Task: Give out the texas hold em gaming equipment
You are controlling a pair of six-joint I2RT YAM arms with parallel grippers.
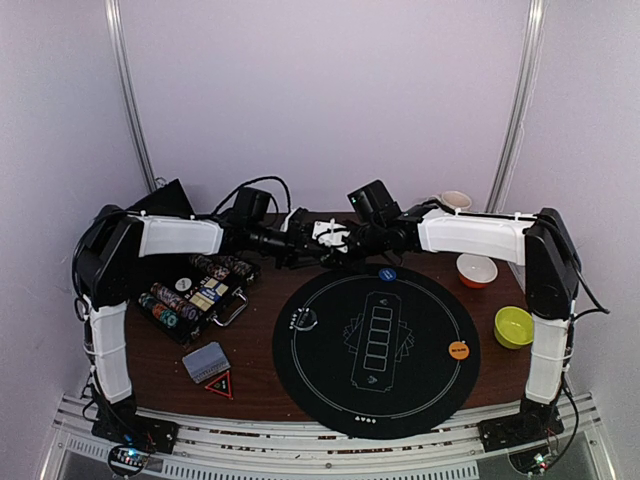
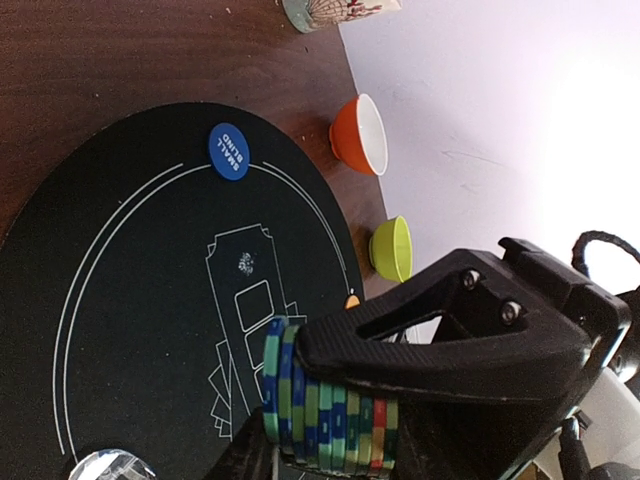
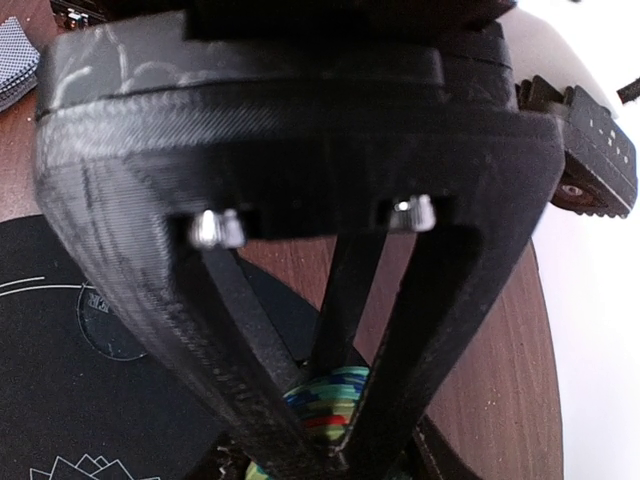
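A row of poker chips with blue, green, yellow and red edges (image 2: 330,425) is pinched between both grippers, which meet above the far edge of the round black mat (image 1: 330,375). My left gripper is shut on the chips from below in its wrist view, its fingers mostly hidden. From the other side my right gripper is shut on the same chips (image 3: 335,385). In the top view the arms cover the stack. On the mat lie a blue small blind disc (image 1: 387,274), an orange disc (image 1: 459,350) and a clear disc (image 1: 306,319).
An open chip case (image 1: 190,300) stands at left, a card deck (image 1: 206,362) and a red-edged triangle (image 1: 220,385) in front of it. At right are an orange bowl (image 1: 477,270), a green bowl (image 1: 514,327) and a pale cup (image 1: 456,200). The mat's centre is clear.
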